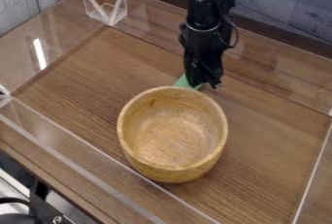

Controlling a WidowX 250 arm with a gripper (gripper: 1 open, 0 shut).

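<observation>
My black gripper [200, 79] reaches down from the top centre, its tip low over a small green thing [185, 82] on the wooden table, just behind a large wooden bowl [173, 155]. The green thing is partly hidden by the gripper and the bowl, so I cannot tell what it is or whether the fingers touch it. The gripper looks shut; nothing clearly shows between its fingers.
The wooden tabletop [78, 82] is clear to the left and right of the bowl. Clear plastic pieces stand at the table's back left and left edges. A black cable lies at the bottom left.
</observation>
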